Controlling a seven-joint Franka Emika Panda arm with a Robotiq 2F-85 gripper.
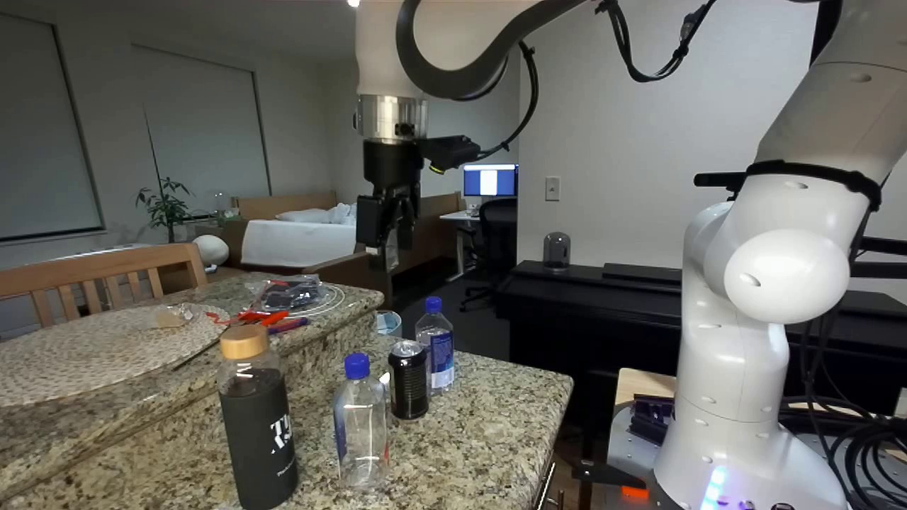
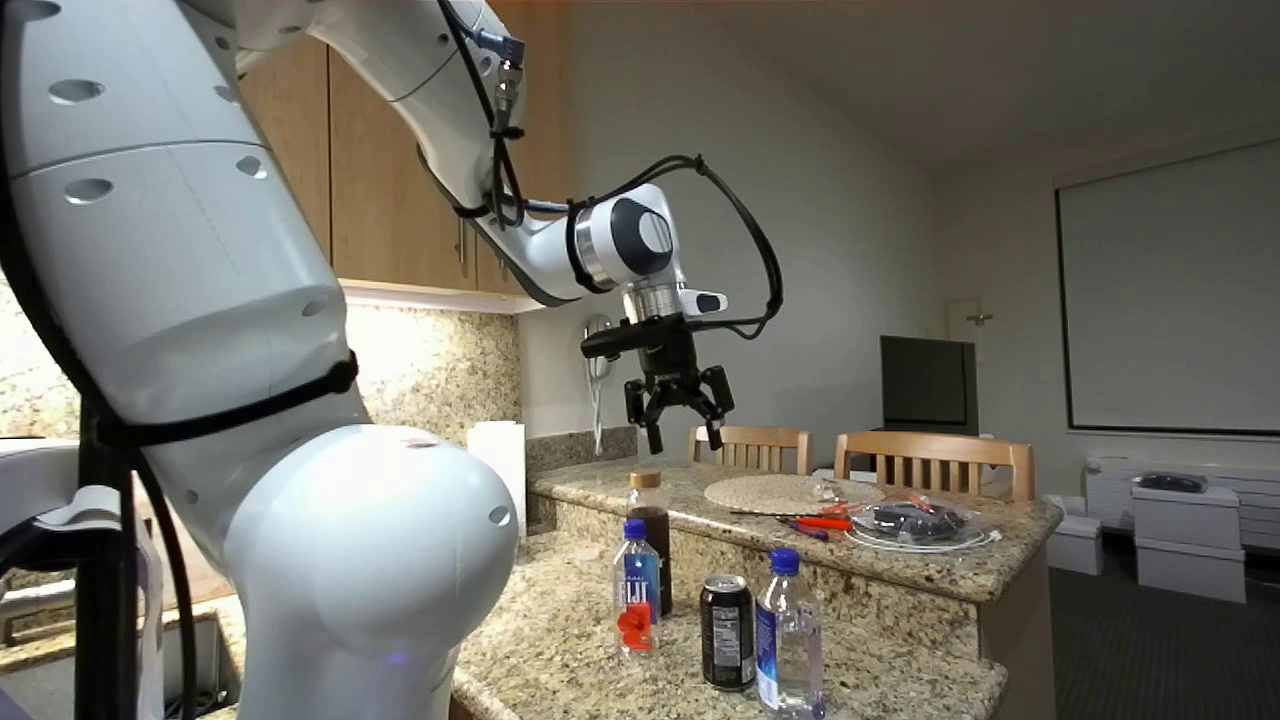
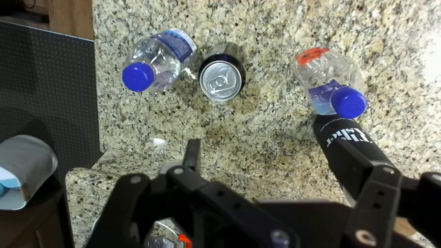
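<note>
High above the granite counter hangs my gripper, pointing down. Its fingers stand well apart, with nothing between them. In the wrist view a black can stands upright, its silver lid facing up. Left of the can is a clear bottle with a blue cap; to its right is a second blue-capped clear bottle. A dark bottle with a wooden lid stands upright beside that second bottle. My gripper touches none of these and partly covers the dark bottle in the wrist view.
A raised granite ledge runs behind the bottles, bearing a round woven mat, red-handled tools and a bagged black item. Wooden chairs stand beyond it. Bare counter lies between the can and the second bottle.
</note>
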